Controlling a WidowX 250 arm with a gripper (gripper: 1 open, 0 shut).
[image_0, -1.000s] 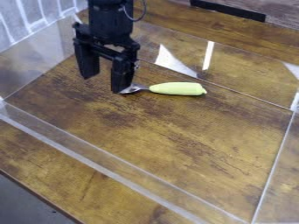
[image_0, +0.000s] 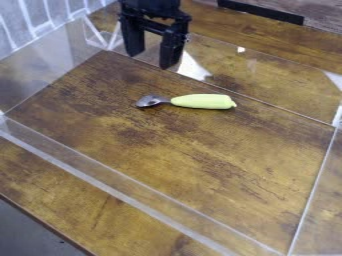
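A spoon with a metal bowl (image_0: 151, 101) and a thick pale yellow-green handle (image_0: 203, 101) lies flat on the wooden table, inside a clear-walled enclosure. My black gripper (image_0: 151, 52) hangs above and behind the spoon, near the top of the view, apart from it. Its fingers stand open, and nothing shows between them.
Clear plastic walls (image_0: 114, 179) ring the work area on the wooden table (image_0: 187, 160). The middle and front of the enclosed floor are free. A white railed object (image_0: 27, 20) is at the upper left, and a dark strip runs along the back right.
My gripper has moved up and back in the view, away from the enclosure floor, uncovering more of the area left of the spoon. The spoon lies where it was.
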